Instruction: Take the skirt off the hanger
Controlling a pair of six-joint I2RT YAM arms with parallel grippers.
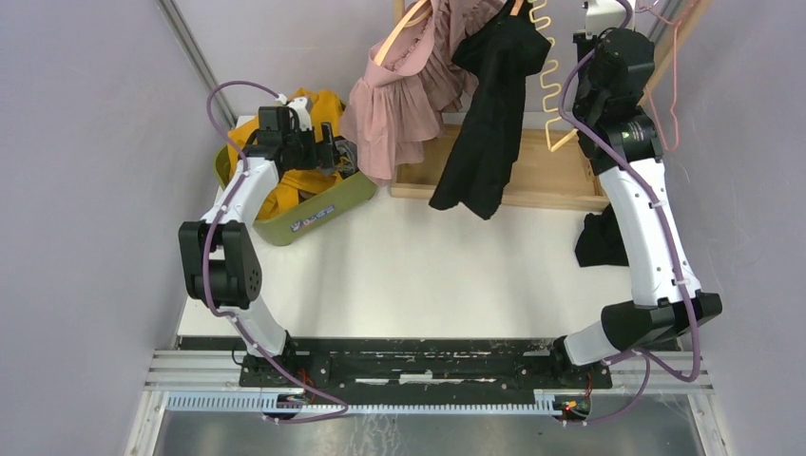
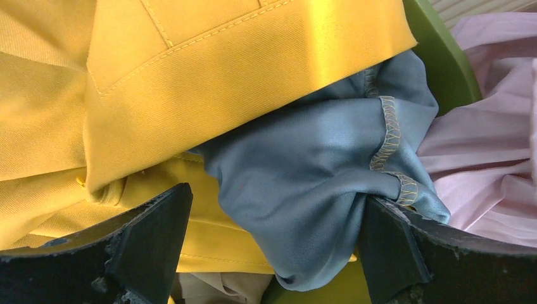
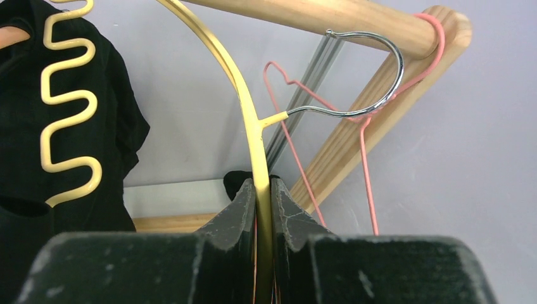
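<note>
A pink ruffled garment [image 1: 385, 123] and a black garment [image 1: 485, 123] hang on hangers from the wooden rack. At upper right, my right gripper is shut on a yellow hanger [image 3: 247, 107] with a chrome hook; no cloth shows on it. My left gripper is open over the green bin [image 1: 318, 218], above yellow cloth [image 2: 209, 76] and a blue-grey cloth [image 2: 304, 177], which lies against one finger.
A pink wire hanger hangs at the rack's right post [image 3: 354, 139]. A black cloth [image 1: 599, 242] lies below the rack at right. The white table's middle [image 1: 418, 275] is clear.
</note>
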